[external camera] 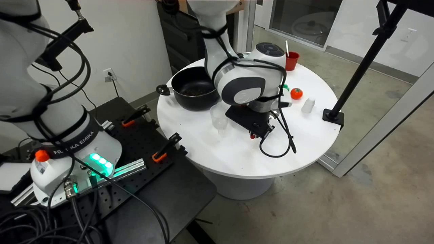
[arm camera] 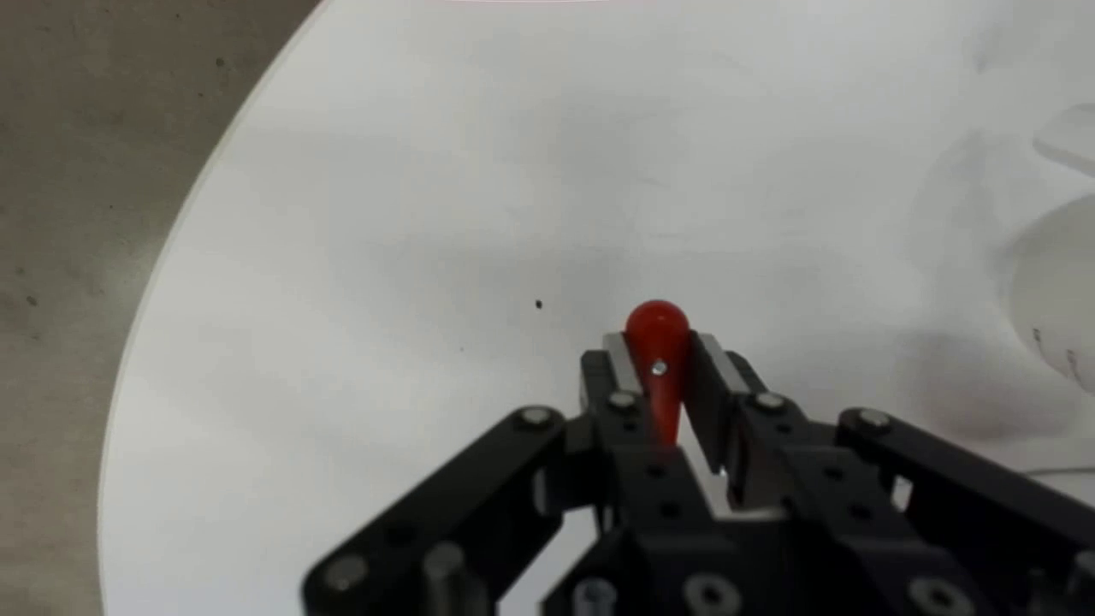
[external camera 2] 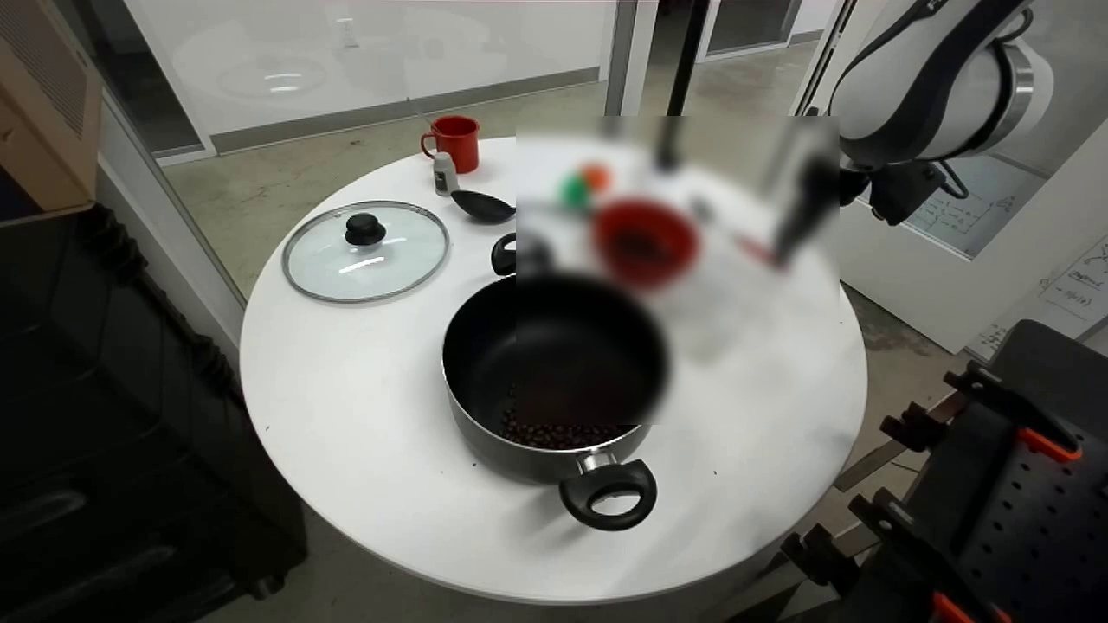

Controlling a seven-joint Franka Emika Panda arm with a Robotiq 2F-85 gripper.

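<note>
My gripper is shut on a red object point(arm camera: 659, 327) with a rounded, knob-like end and a narrower shank running back between the fingers. Bare white table lies beyond it in the wrist view. In exterior view 1 a small bit of the red object point(external camera: 253, 136) peeks out below the hand, over the front part of the table; the arm hides the rest. How high it hangs above the tabletop I cannot tell.
A black pot point(external camera 2: 550, 457) with dark beans inside stands on the white table point(external camera 2: 343, 436). Nearby are a glass lid point(external camera 2: 312, 260), a red mug point(external camera 2: 456, 145), a clear cup point(external camera: 219, 117), a tomato point(external camera: 296, 93) and a white shaker point(external camera: 308, 105). Part of exterior view 2 is blurred.
</note>
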